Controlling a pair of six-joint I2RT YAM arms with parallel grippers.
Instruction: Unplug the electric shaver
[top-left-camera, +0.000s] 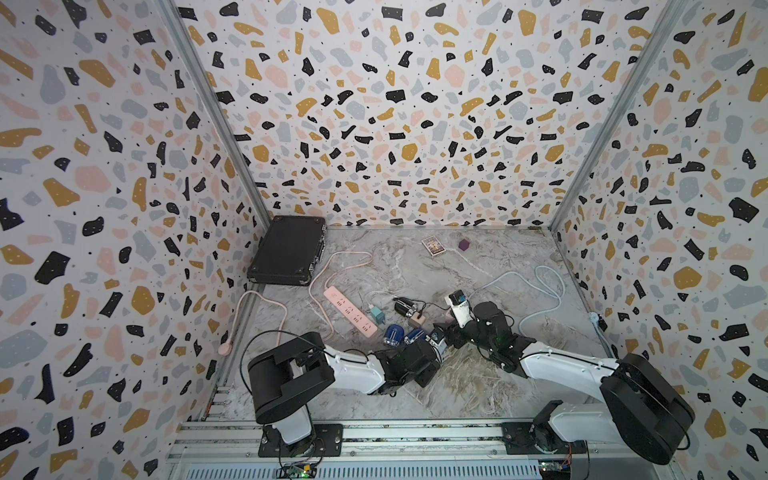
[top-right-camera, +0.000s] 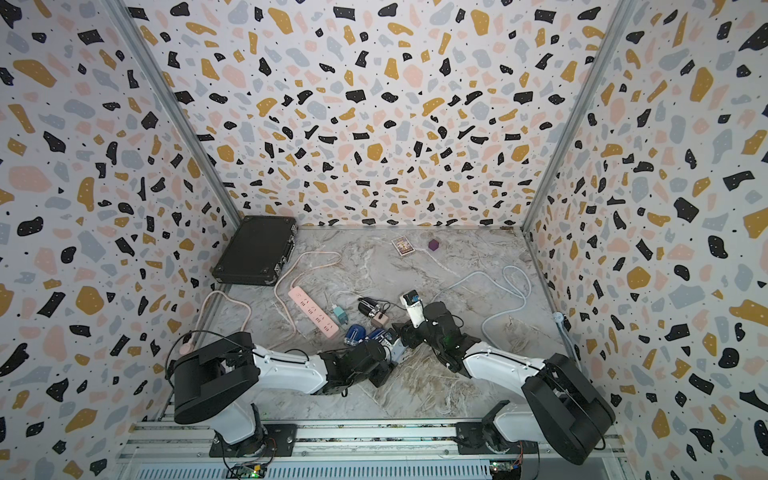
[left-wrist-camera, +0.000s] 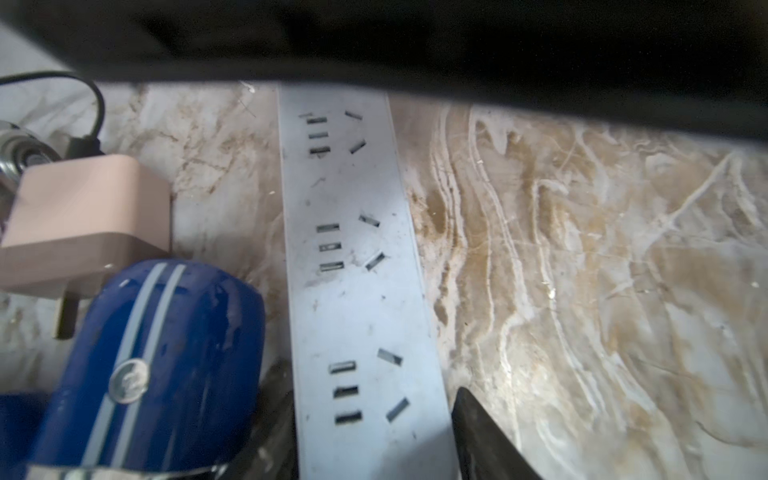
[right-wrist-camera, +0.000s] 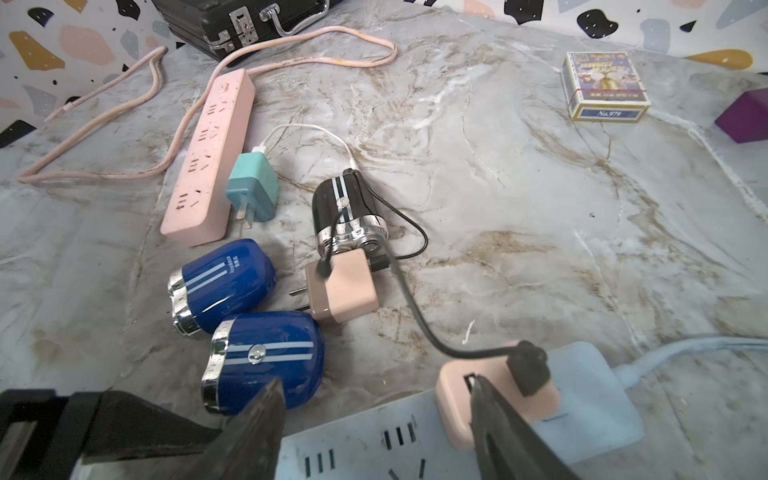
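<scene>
In the right wrist view a pink plug (right-wrist-camera: 504, 392) sits on the pale blue power strip (right-wrist-camera: 588, 384), with a dark cable running back towards a black shaver (right-wrist-camera: 340, 204). My right gripper is open above the strip; its right finger is close in front of the plug's left side. In the left wrist view the strip (left-wrist-camera: 352, 312) runs between the fingers of my left gripper, one close along each side; whether they press on it cannot be told. The plug is not visible in the left wrist view.
Two blue shavers (right-wrist-camera: 272, 352) lie left of the strip, beside a loose pink adapter (right-wrist-camera: 352, 288). Farther off are a teal adapter (right-wrist-camera: 254, 188), a pink power strip (right-wrist-camera: 209, 160) and a card box (right-wrist-camera: 605, 84). Both grippers are close together.
</scene>
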